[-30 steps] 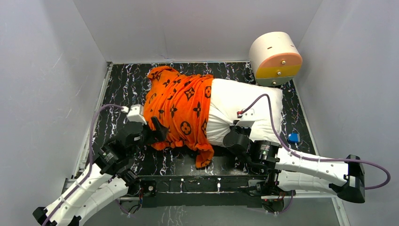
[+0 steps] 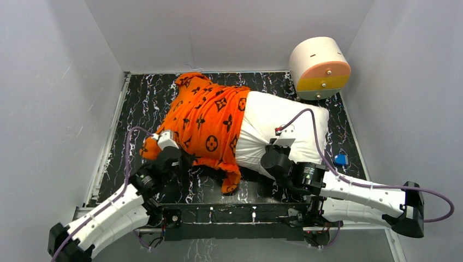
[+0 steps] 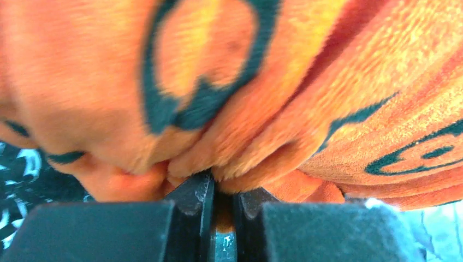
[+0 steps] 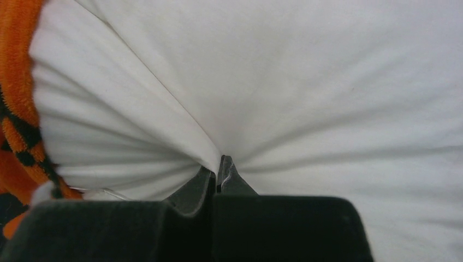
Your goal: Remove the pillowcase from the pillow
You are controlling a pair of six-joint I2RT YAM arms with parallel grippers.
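Observation:
An orange pillowcase (image 2: 210,120) with dark monogram pattern covers the left half of the pillow, bunched into folds, a loose end hanging toward the front. The white pillow (image 2: 284,109) is bare on the right. At the pillowcase's lower left, my left gripper is shut on a gathered fold of orange fabric. My right gripper is shut on a pinch of the white pillow's cover, with creases running into its fingertips; the orange edge lies to its left.
A white cylindrical box (image 2: 314,60) with coloured drawers stands at the back right. A small blue object (image 2: 340,160) lies at the right. Grey walls surround the dark marbled surface; bare strips show at the left and front.
My left gripper has moved down over the pillowcase and is now shut on its fabric. The pillowcase's lower part has shifted left; my right gripper has barely moved.

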